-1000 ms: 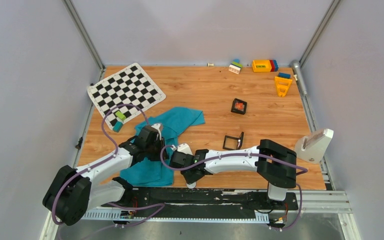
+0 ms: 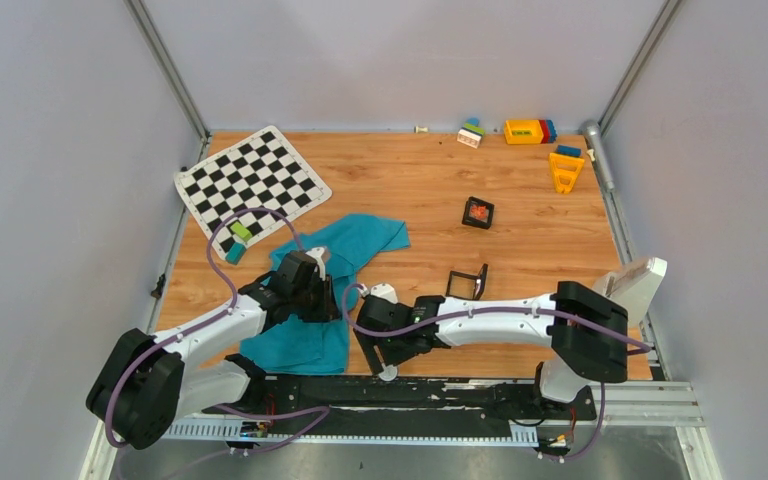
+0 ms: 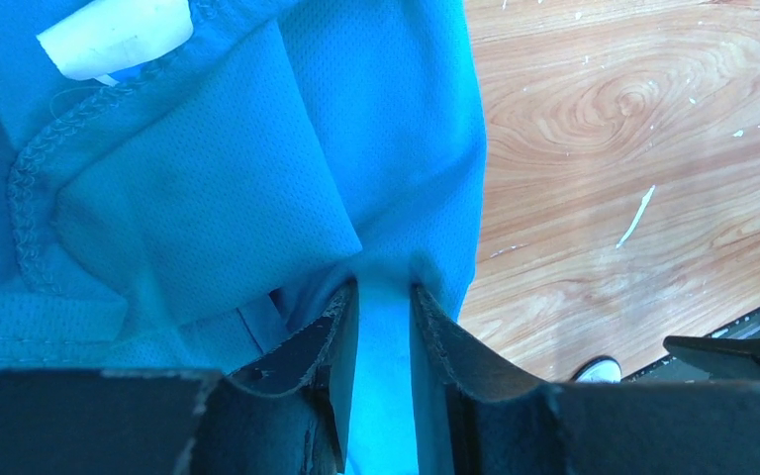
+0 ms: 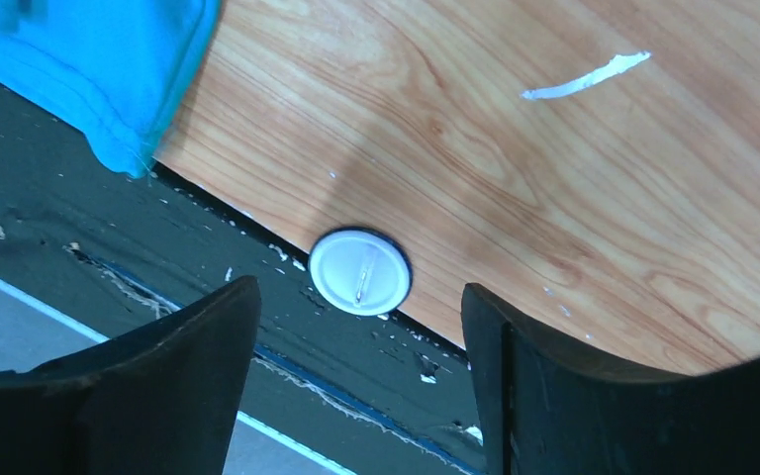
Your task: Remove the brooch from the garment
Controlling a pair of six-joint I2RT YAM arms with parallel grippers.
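The blue garment (image 2: 345, 245) lies crumpled left of the table's middle; in the left wrist view its folds (image 3: 198, 188) fill the left half. Over the cloth, my left gripper has its fingers part open, with a gap between the fingers and only fabric beneath. A round white disc, seemingly the brooch (image 4: 360, 273), rests at the table's front edge, apart from the garment's corner (image 4: 124, 109). Above and behind that disc, my right gripper stands open, its fingers well apart and nothing gripped.
A checkered board (image 2: 253, 185) lies at the back left with a green block (image 2: 241, 231) on it. An open black case (image 2: 467, 284) and a small dark box (image 2: 478, 212) are to the right. Toy bricks (image 2: 529, 132) line the back. Centre-back is otherwise clear.
My right gripper has drawn slightly to the right, and its fingers now show wider apart. The white disc has shifted a little right at the front edge. Left arm nearly unchanged.
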